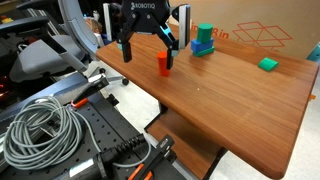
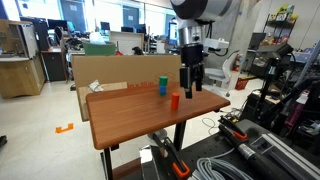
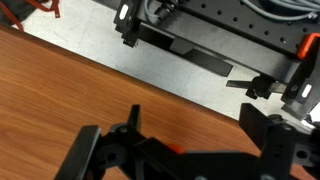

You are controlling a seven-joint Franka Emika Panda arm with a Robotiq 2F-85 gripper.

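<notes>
A small red cylinder (image 1: 163,65) stands upright near the table's edge, and exterior view 2 shows the same red cylinder (image 2: 175,102). My gripper (image 1: 147,48) is open above the table, its fingers wide apart and a sliver of the red cylinder seen between them. One finger hangs just above and beside the cylinder in exterior view 1. In the wrist view, only a sliver of the red cylinder (image 3: 177,149) peeks out between the dark fingers. Farther back, a green piece (image 1: 205,31) sits on top of blue blocks (image 1: 201,47). A separate green block (image 1: 267,64) lies flat to the right.
Coiled grey cable (image 1: 42,135) lies on the dark frame beside the table. The wooden tabletop (image 1: 235,110) is bare across its near right half. A cardboard panel (image 2: 130,70) stands behind the table.
</notes>
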